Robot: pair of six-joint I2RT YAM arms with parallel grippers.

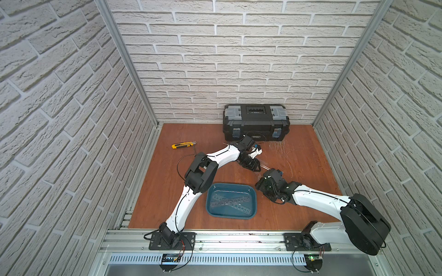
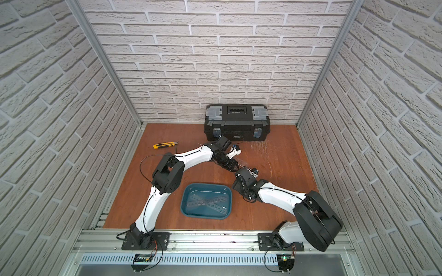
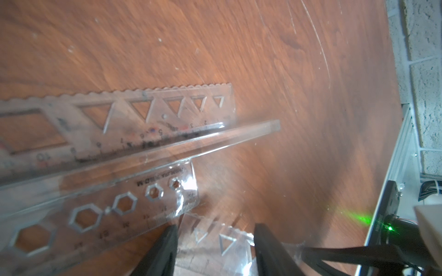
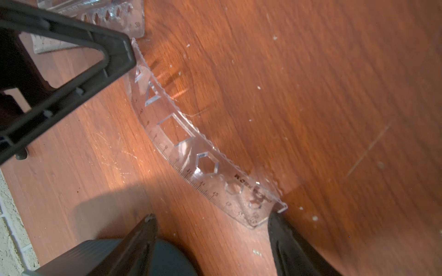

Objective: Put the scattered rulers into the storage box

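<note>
My left gripper stands open, a transparent ruler (image 3: 209,246) lying between its fingers. In the right wrist view that ruler (image 4: 181,147) bows from beneath the left gripper toward my right gripper, also open. Its near end is close to one right fingertip (image 4: 275,221); contact cannot be told. Beside the left gripper lie a toothed ruler (image 3: 129,122), a ruler with hexagon holes (image 3: 110,214) and a clear bar (image 3: 248,133) over them. The blue storage box (image 1: 230,185), in front of the arms, holds several clear rulers (image 1: 230,202).
A black toolbox (image 1: 256,122) stands at the back, near the left gripper. The yellow cutter (image 1: 183,145) lies at the back left. Bare wood shows on the table's right side (image 1: 308,161).
</note>
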